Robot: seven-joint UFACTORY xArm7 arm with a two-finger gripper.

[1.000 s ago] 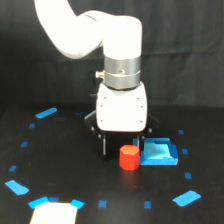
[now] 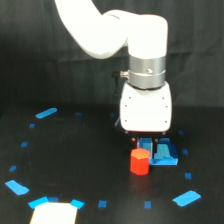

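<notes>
A red block (image 2: pixel 140 161) stands at the near left edge of a shallow blue tray (image 2: pixel 171 160), covering part of it from this side. Whether the block touches the tray or rests on the table is not clear. My gripper (image 2: pixel 149 142) points down just above and behind the block, over the tray's left part. Its dark fingers are hard to make out against the black background. I cannot tell whether they are open or shut, or whether they touch the block.
Small blue marks lie on the black table, with larger blue strips (image 2: pixel 186 198) at front right and (image 2: pixel 16 187) at left. A pale cream object (image 2: pixel 54 213) sits at the front left edge. The left half of the table is largely clear.
My arm and gripper have moved to the right, toward the tray. The red block has shifted a little to the right and slightly lower in the view. The tray appears still.
</notes>
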